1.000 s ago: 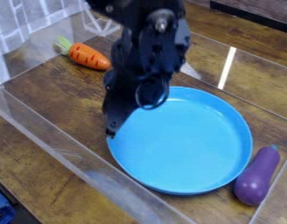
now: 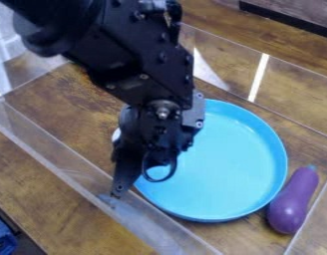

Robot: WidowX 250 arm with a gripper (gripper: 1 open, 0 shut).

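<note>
My black gripper (image 2: 145, 167) reaches down over the left part of a blue plate (image 2: 233, 174), near its left rim. It looks shut, with nothing visible between its fingers, though the dark fingertips are hard to make out. The arm hides much of the plate's back left and most of the upper left of the scene.
A purple eggplant (image 2: 294, 199) lies right of the plate. A clear wall (image 2: 93, 184) runs along the front left. Bare wooden floor (image 2: 47, 100) shows at the left and back right. A blue object (image 2: 0, 237) sits at the lower left corner.
The gripper has come lower and toward the front left. The arm now covers the carrot that was visible at the back left.
</note>
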